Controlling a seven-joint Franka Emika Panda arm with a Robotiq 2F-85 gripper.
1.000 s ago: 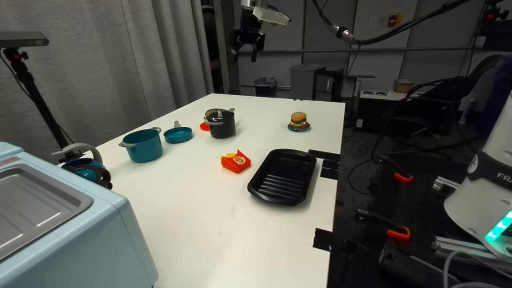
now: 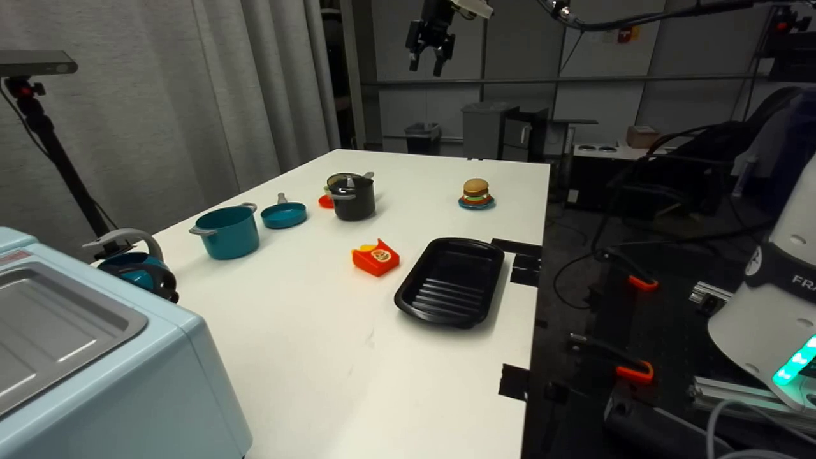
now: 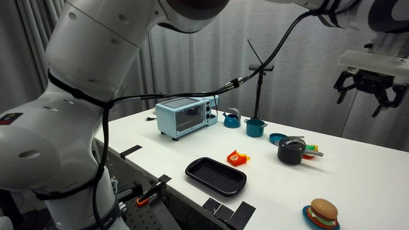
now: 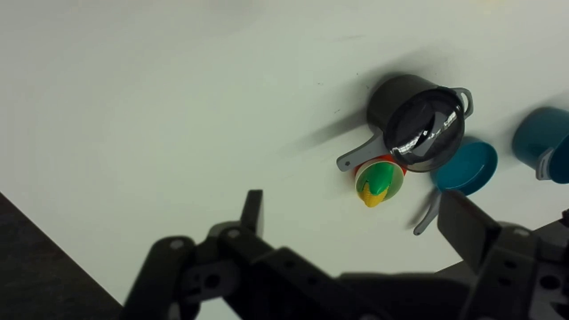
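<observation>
High above the far part of the table, my gripper [image 3: 356, 106] stands open, with its fingers wide apart and empty. The wrist view looks down past the gripper at a dark lidded pot [image 4: 401, 104] with a grey handle. Against that pot sits a red-and-white bowl [image 4: 395, 184] holding a green and yellow toy corn [image 4: 379, 178]. A small teal pan [image 4: 469, 165] lies beside the pot. On a teal plate at the right of exterior view 2 is a toy burger [image 3: 324, 209]. Red toy fries [image 3: 236, 158] lie near a black tray [image 3: 214, 177].
A light blue toaster oven [image 3: 168, 118], a teal kettle [image 3: 231, 121] and a teal pot [image 3: 255, 128] line the table's back left. Bare white table [image 3: 360, 172] spreads around the burger and far right. Black tape marks the front edge.
Seen in exterior view 1, my gripper has shifted right and upward, still empty. The objects on the table have not moved.
</observation>
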